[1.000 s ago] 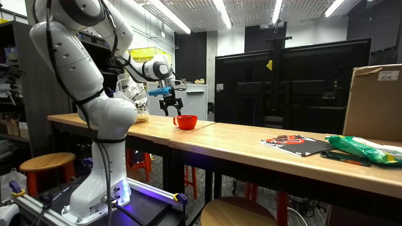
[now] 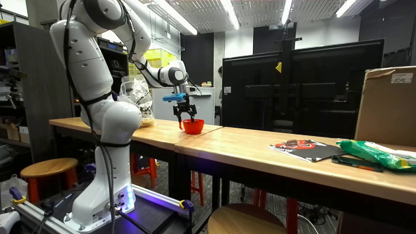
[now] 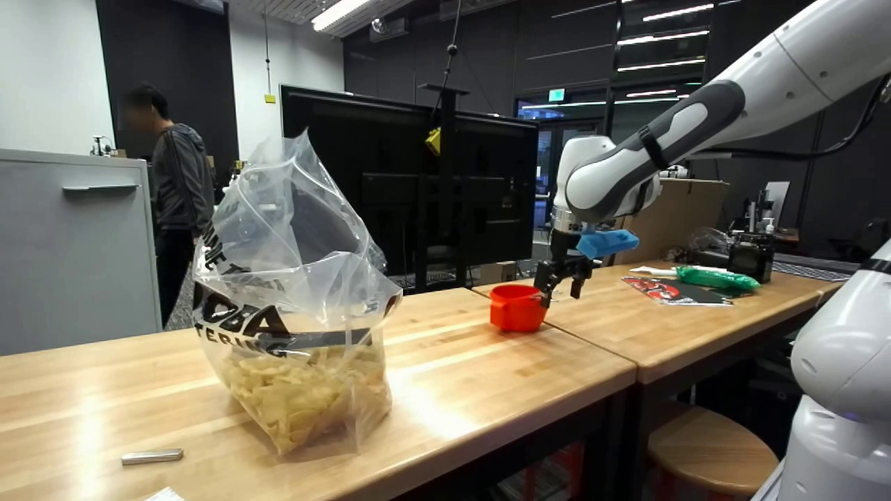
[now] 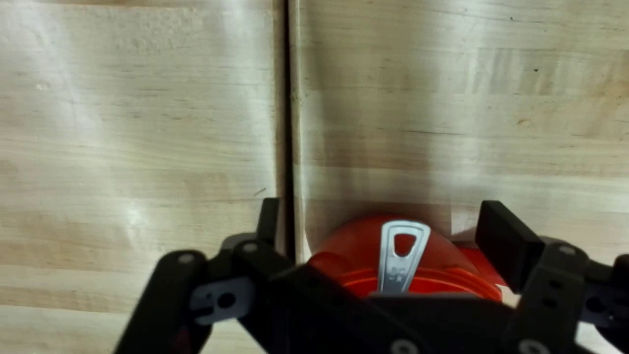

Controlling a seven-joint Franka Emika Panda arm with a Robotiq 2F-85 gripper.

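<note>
A red cup (image 2: 193, 126) with a side handle (image 2: 181, 126) stands upright on the wooden table. Above it my gripper (image 2: 186, 118) points down, open. In exterior view 2 the fingertips are close to the red cup (image 3: 517, 310) at its rim; whether they touch cannot be told. The wrist view has the red cup (image 4: 348, 242) low in the frame, partly covered by the gripper. A silver utensil's slotted handle (image 4: 392, 265) sticks up from the cup, between the spread fingers; its lower end is hidden.
A clear bag of chips (image 3: 301, 384) and a small metal object (image 3: 152, 456) lie on the nearer table in exterior view 2. A dark printed sheet (image 2: 306, 149), a phone-like object (image 2: 357, 163) and a green packet (image 2: 376, 154) occupy the far right. Between them is free tabletop.
The arm has moved right and lowered in exterior view 1, bringing the open gripper from above the cup's left side down to its rim. The cup has not moved.
</note>
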